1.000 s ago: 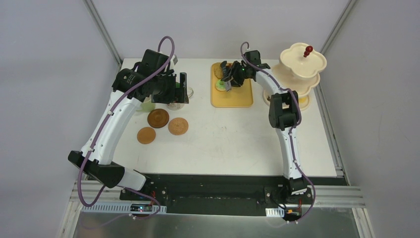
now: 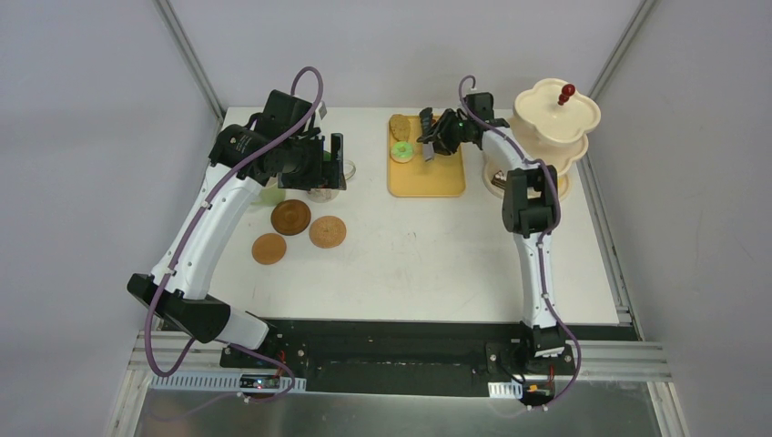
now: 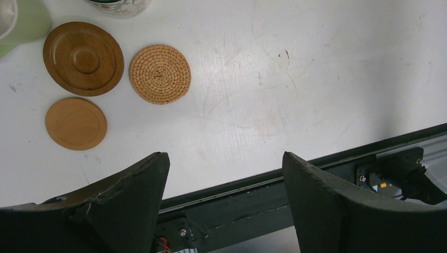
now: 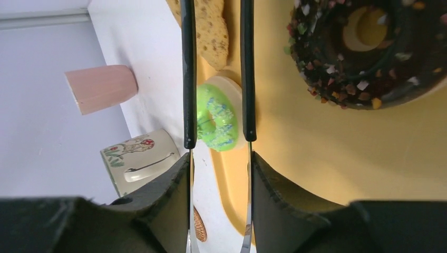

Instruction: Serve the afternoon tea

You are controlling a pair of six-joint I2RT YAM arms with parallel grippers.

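Observation:
Over the yellow tray (image 2: 426, 185) in the top view, my right gripper (image 2: 444, 137) is shut on a pair of tongs (image 4: 248, 68). The tongs' two black arms stand apart, with nothing visibly clamped between them. In the right wrist view a green-iced donut (image 4: 217, 117) and a tan biscuit (image 4: 212, 37) show beyond the arms; a chocolate donut (image 4: 342, 79) with sprinkles lies right of them. My left gripper is open and empty, high above the table's left part. A cream tiered stand (image 2: 535, 146) rises at the right.
Two round plain coasters, one of them woven (image 3: 159, 74), and a brown saucer (image 3: 83, 59) lie at left, beside a green cup (image 3: 26, 23). A pink cup (image 4: 103, 88) and a floral white cup (image 4: 139, 162) appear in the right wrist view. The table's front middle is clear.
My right gripper and the tongs have shifted right over the tray, uncovering the green donut in the top view. The left arm stays where it was.

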